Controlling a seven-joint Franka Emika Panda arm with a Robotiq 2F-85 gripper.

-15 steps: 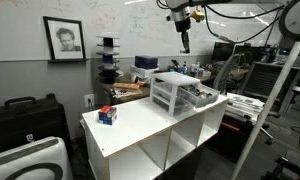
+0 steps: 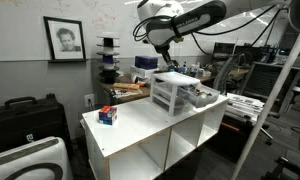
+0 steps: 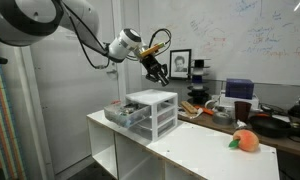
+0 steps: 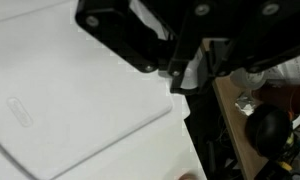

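Observation:
My gripper point(image 2: 165, 50) hangs above the flat white top of a drawer unit point(image 2: 173, 79). In the second exterior view, the gripper point(image 3: 158, 77) also appears over that unit point(image 3: 152, 97), with a gap below it. Its dark fingers in the wrist view are nearly together around a pale, partly hidden thing point(image 4: 192, 74); what it is cannot be made out. The white lid point(image 4: 65, 105) fills the left of that view, empty apart from a faint handle outline.
Clear bins point(image 2: 198, 95) with mixed items stand beside the drawers. A small red and blue object point(image 2: 107, 115) sits on the otherwise clear white counter point(image 2: 130, 128). In the second exterior view, an orange round object point(image 3: 244, 140) is on the counter, with a dark pan point(image 3: 268, 125) behind.
The gripper has moved left and come lower, from upright above the bins to tilted over the drawer unit. The objects on the counter have stayed put.

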